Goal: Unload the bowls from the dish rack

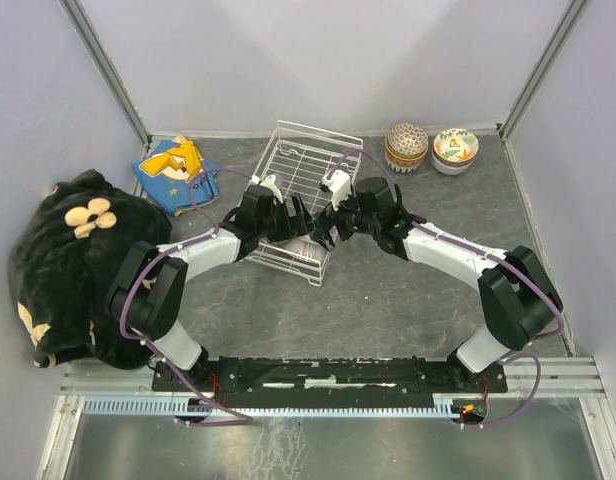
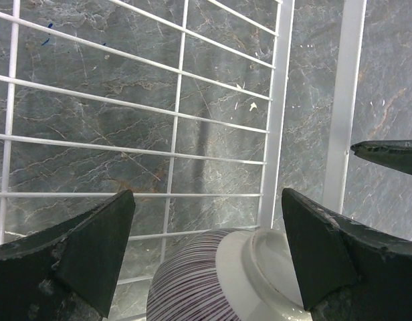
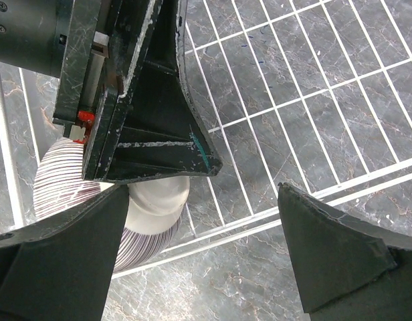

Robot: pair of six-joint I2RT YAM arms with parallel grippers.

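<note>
A white bowl with dark stripes (image 2: 189, 284) lies tipped on its side in the near end of the white wire dish rack (image 1: 314, 135). Both grippers are over that end, close together. My left gripper is open, and the bowl shows low between its fingers, partly hidden by the right one. The right gripper also stands open, with nothing held; in its wrist view the bowl (image 3: 149, 244) is at the left, partly covered by its left finger and by the left gripper's black finger (image 3: 169, 150). Whether any finger touches the bowl, I cannot tell.
Two stacks of bowls, a brown patterned one (image 1: 407, 141) and a floral one (image 1: 455, 147), stand at the back right. A black plush cushion (image 1: 93, 270) and a blue-yellow cloth (image 1: 176, 175) take up the left. Right of the rack, the grey table (image 1: 428, 310) has free room.
</note>
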